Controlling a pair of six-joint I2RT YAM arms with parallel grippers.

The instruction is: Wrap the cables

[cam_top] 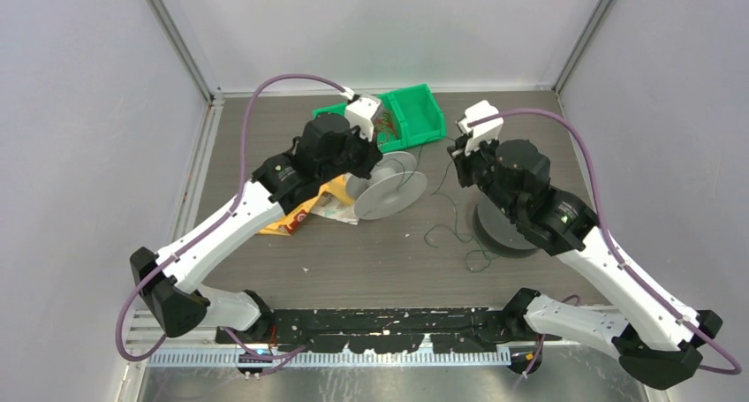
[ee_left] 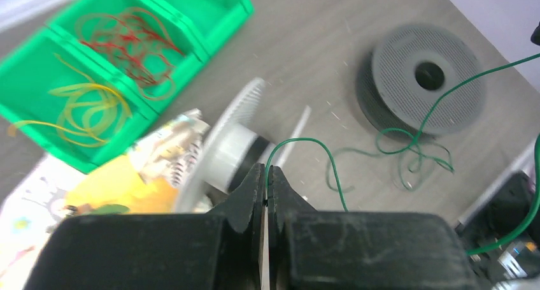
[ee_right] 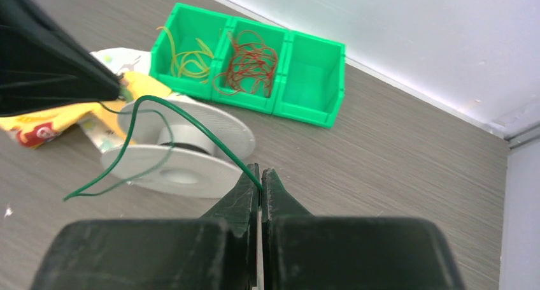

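Observation:
A thin green cable point(ee_left: 305, 139) runs into the fingertips of my left gripper, shut on it. My right gripper is likewise shut on the green cable point(ee_right: 153, 99), which arches leftward from its tips. Between the grippers the cable hangs slack in the top view, and a stretch lies in loose curls on the table. My left gripper point(cam_top: 369, 174) hovers over the white spool point(cam_top: 389, 199). To the right, my right gripper point(cam_top: 459, 179) is clear of it, with the dark grey spool point(cam_top: 508, 234) partly hidden under that arm.
At the back stands a green three-part bin point(ee_right: 312, 76): yellow cable point(ee_right: 191, 64) on the left, red cable point(ee_right: 248, 67) in the middle, the right compartment empty. A yellow bag point(cam_top: 283, 223) lies by the white spool. Bare table point(cam_top: 371, 269) shows in front.

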